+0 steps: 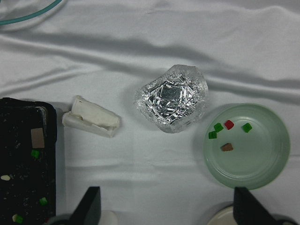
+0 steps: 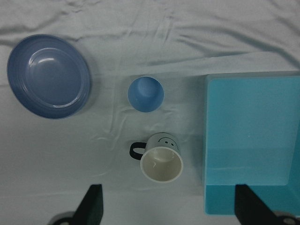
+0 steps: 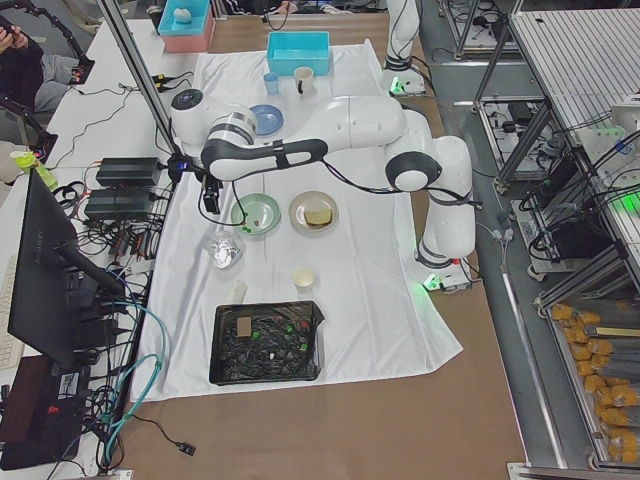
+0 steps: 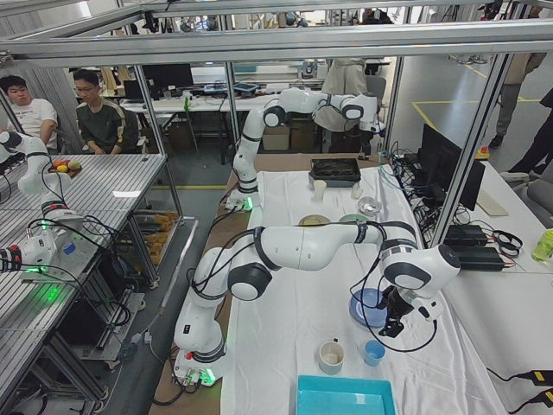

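My left gripper is open above the cloth, facing a crumpled foil piece point(image 1: 171, 98), a green plate point(image 1: 246, 166) with small red, green and brown bits, a white rolled item point(image 1: 91, 117) and a black tray point(image 1: 18, 173) with scattered bits. A beige plate point(image 3: 330, 215) holds a yellowish piece; a pale cup point(image 3: 303, 278) stands near the tray. My right gripper is open above a smiley mug point(image 2: 161, 165), a blue cup point(image 2: 145, 93), a blue plate point(image 2: 49, 77) and an empty turquoise bin point(image 2: 248, 131).
The white tablecloth point(image 3: 390, 320) has free room to the right of the black tray. A monitor point(image 3: 50, 280), electronics and cables line the left edge in the camera left view. A metal frame post point(image 3: 140, 70) stands beside the table.
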